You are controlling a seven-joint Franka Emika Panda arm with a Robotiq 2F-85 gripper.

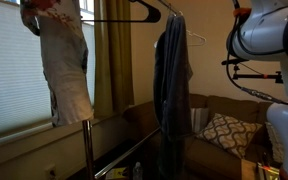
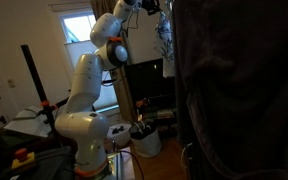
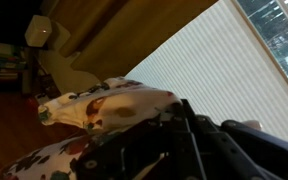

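Note:
A white cloth garment with a floral print [image 1: 66, 60] hangs at the upper left of exterior view 1, in front of the rack's metal pole. Its top is cut off there. In the wrist view the flowered fabric [image 3: 119, 105] runs right up to the fingertips of my dark gripper, which is shut with the thin cloth at its tips. Exterior view 2 has the gripper [image 2: 144, 8] high at the top edge, partly cut off, with the printed cloth [image 2: 167, 40] hanging beside it.
A metal rack pole [image 1: 88, 150] stands left of centre. Dark trousers [image 1: 171, 85] and an empty black hanger [image 1: 134, 15] hang nearby. Behind are a brown sofa with a patterned pillow [image 1: 229, 133], a curtain [image 1: 112, 60] and a window blind [image 1: 14, 70]. Dark fabric [image 2: 249, 70] blocks much of exterior view 2.

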